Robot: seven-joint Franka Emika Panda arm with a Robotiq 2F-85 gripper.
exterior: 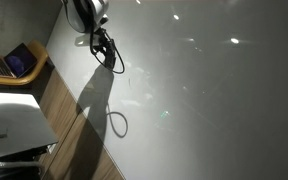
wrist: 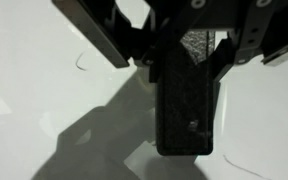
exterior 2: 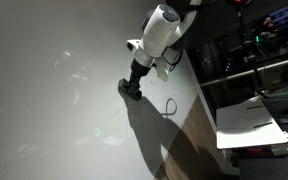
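In the wrist view, a dark rectangular block (wrist: 184, 125), which looks like a board eraser, stands out against a glossy pale surface. My gripper is shut on it, with a finger on either side. Exterior view 2 has the gripper (exterior 2: 135, 78) low over the board-like surface (exterior 2: 54, 90), the block (exterior 2: 129, 90) at its tip. From exterior view 1 the gripper (exterior: 107, 52) appears near the board's upper left edge; the block is hard to make out there. Whether the block touches the surface, I cannot tell.
Thin dark strokes (wrist: 81, 62) mark the surface in the wrist view, and a small greenish spot (exterior: 164, 114) shows farther along it. A laptop (exterior: 21, 60) on a chair and a white table (exterior: 19, 125) stand off the board's edge. Most of the board is clear.
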